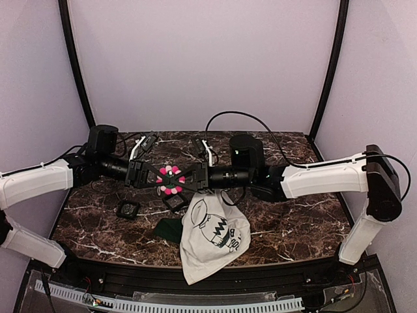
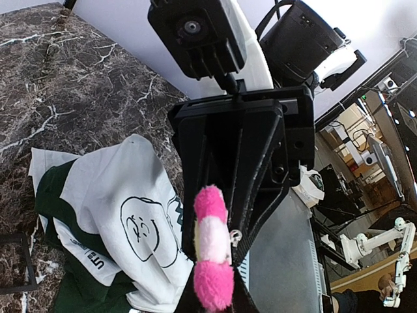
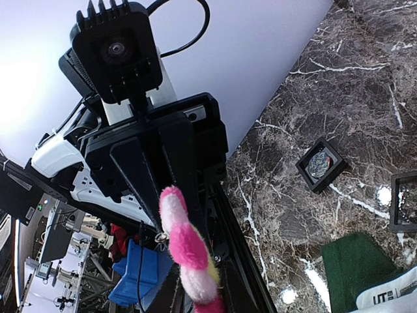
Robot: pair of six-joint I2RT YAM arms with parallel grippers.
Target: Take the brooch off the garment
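Note:
A pink and white flower brooch (image 1: 170, 169) hangs above the table between my two grippers, clear of the cloth. From one side my left gripper (image 1: 163, 177) is shut on it; from the opposite side my right gripper (image 1: 180, 177) is shut on it too. Edge-on, the fluffy brooch (image 2: 214, 244) hides the left fingertips in the left wrist view, and the brooch (image 3: 187, 246) likewise covers the right fingertips in the right wrist view. The white garment (image 1: 212, 238), with a cartoon print and dark green parts, lies crumpled on the table, apart from both grippers.
Two small black square boxes, one box (image 1: 128, 208) to the left and another box (image 1: 174, 200) behind the garment, lie on the dark marbled table (image 1: 287, 235). Both arms meet low over the middle. The table's front right is bare.

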